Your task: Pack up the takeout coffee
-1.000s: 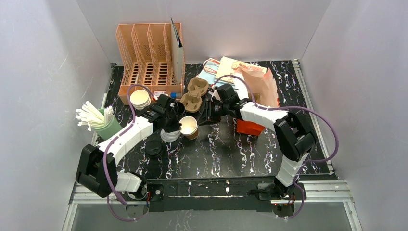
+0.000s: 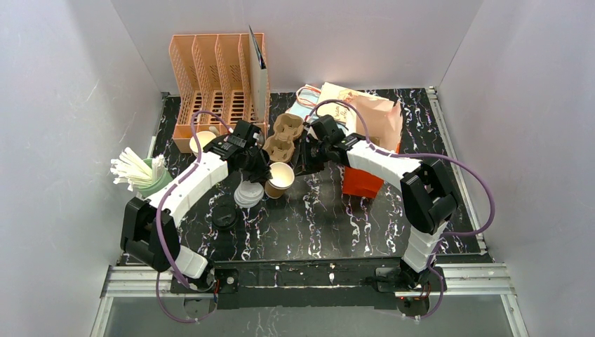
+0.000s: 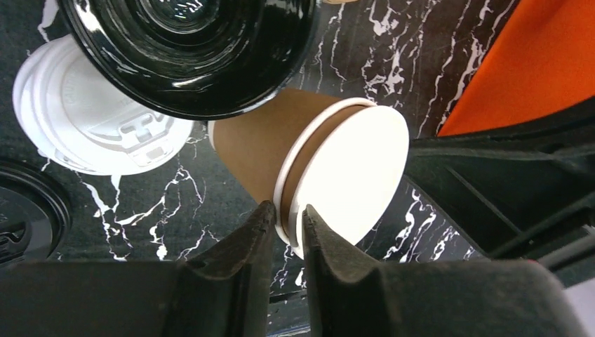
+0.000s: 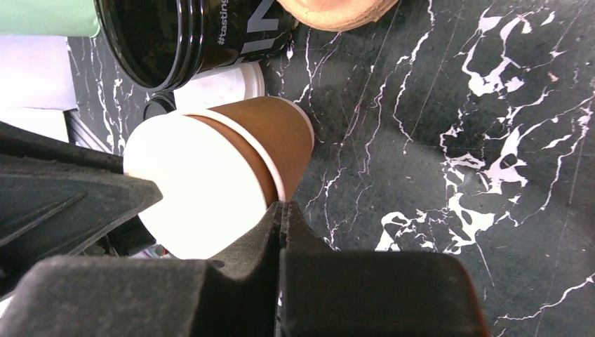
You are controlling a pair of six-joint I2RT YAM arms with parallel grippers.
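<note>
A brown paper cup with another paper cup nested in it stands tilted in view at the table's middle. My left gripper is at the cups' rim, its fingertips slightly apart; whether they grip it is unclear. Opposite, my right gripper is shut on the rim edge of the nested cups. A stack of white lids lies left of the nested cups, beside black cups.
A cardboard carrier stands behind, a red-orange bag to the right, an orange rack at the back left, a green holder of white sticks at far left. The front-right table is clear.
My left arm has moved slightly right and up at the cups; the nested cups have shifted a little right. The bag shifted slightly.
</note>
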